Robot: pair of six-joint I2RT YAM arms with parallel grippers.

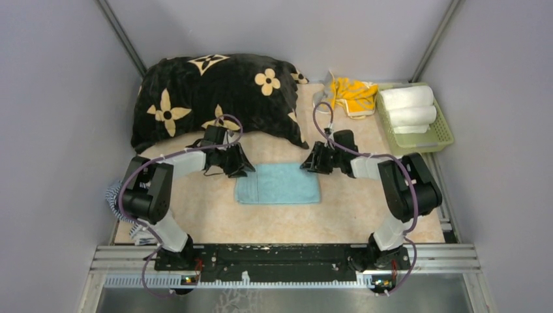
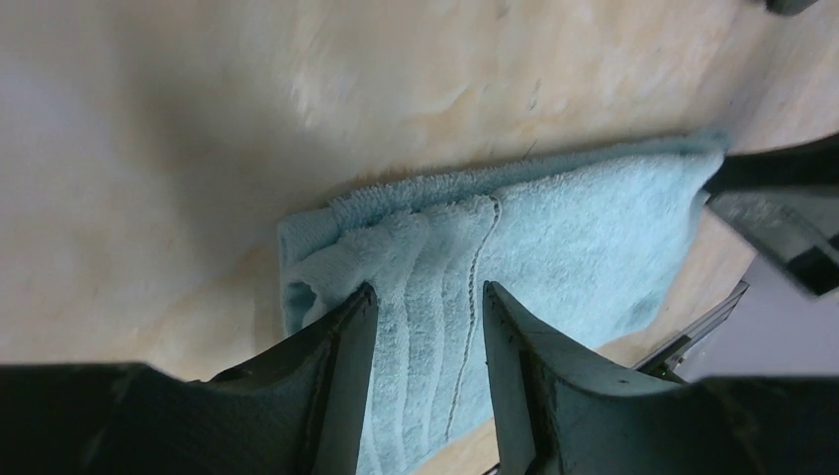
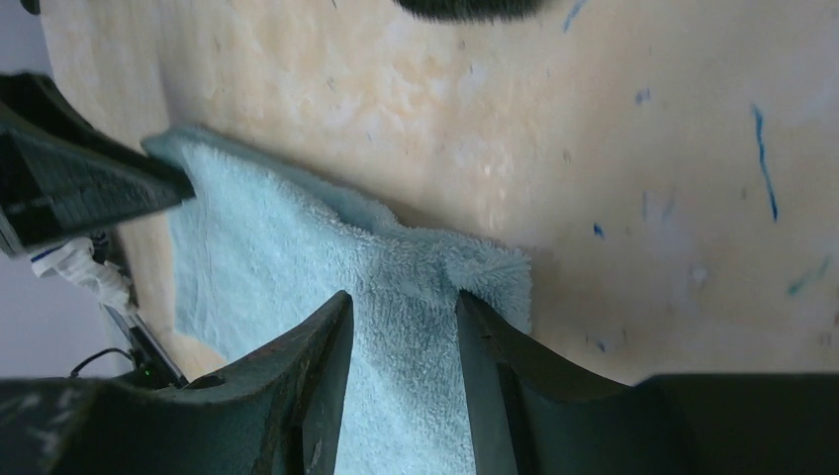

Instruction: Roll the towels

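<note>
A folded light blue towel [image 1: 277,186] lies flat as a rectangle in the middle of the table. My left gripper [image 1: 242,169] is over its upper left corner; in the left wrist view its two fingertips [image 2: 429,293] are parted, resting at the ribbed band along the left edge. My right gripper [image 1: 312,168] is over the upper right corner; in the right wrist view its fingertips [image 3: 403,302] stand open on the bunched edge, not closed on the cloth.
A dark patterned blanket [image 1: 215,98] fills the back left, a yellow cloth [image 1: 352,98] the back right. A green basket [image 1: 427,140] with white rolls stands at right. Striped cloth [image 1: 117,195] lies at far left. The front of the table is clear.
</note>
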